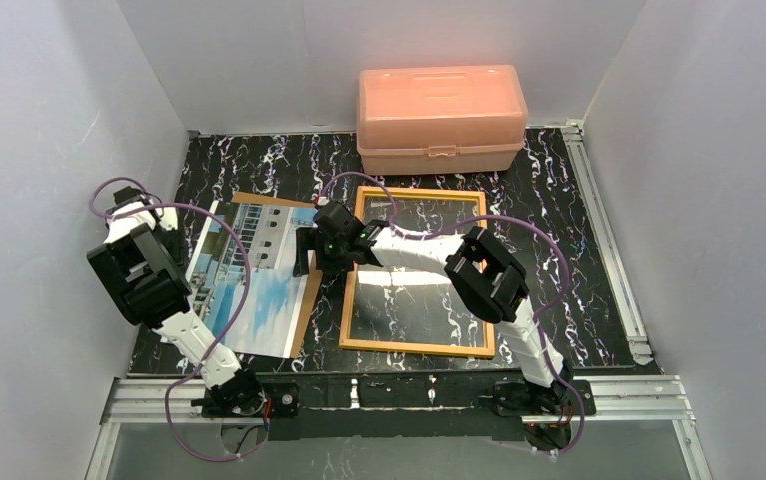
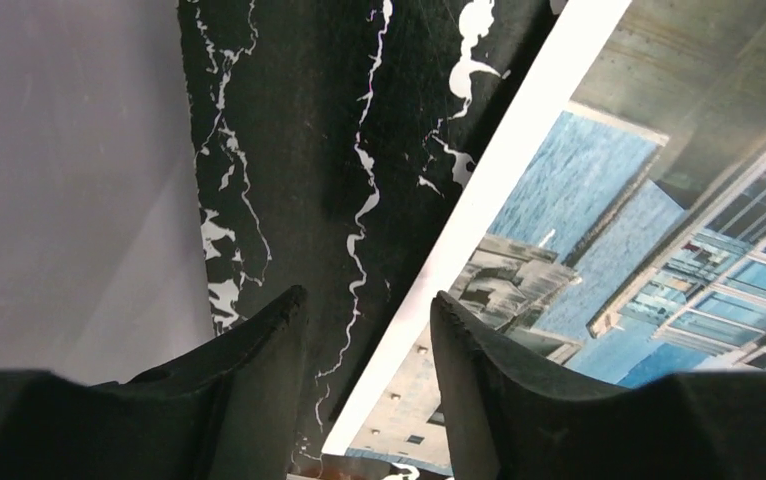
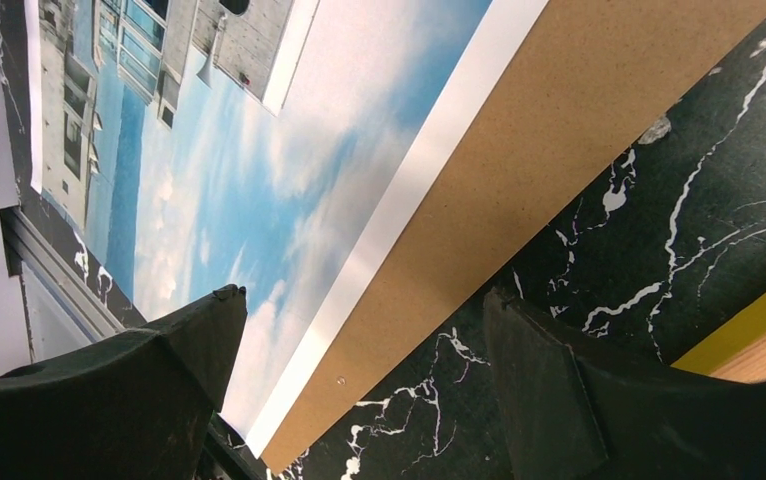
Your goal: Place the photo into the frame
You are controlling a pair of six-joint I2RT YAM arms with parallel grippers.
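The photo [image 1: 269, 310], a print of a white building and blue sky, lies face up on a brown backing board [image 1: 305, 312]. The board's strip shows along the photo's right side and top. To the right is the empty yellow wooden frame [image 1: 419, 348]. My left gripper is partly open over the photo's left edge; its right finger is over the photo [image 2: 599, 290], its left over bare tabletop. My right gripper is wide open above the right edge, spanning the photo's white border and the board [image 3: 459, 230]. Nothing is held by either gripper.
A pink lidded box [image 1: 441, 120] stands at the back, just behind the frame. The left wall [image 2: 79, 200] is close beside my left gripper. Bare black marble tabletop [image 1: 569, 260] lies right of the frame. My right forearm crosses above the frame.
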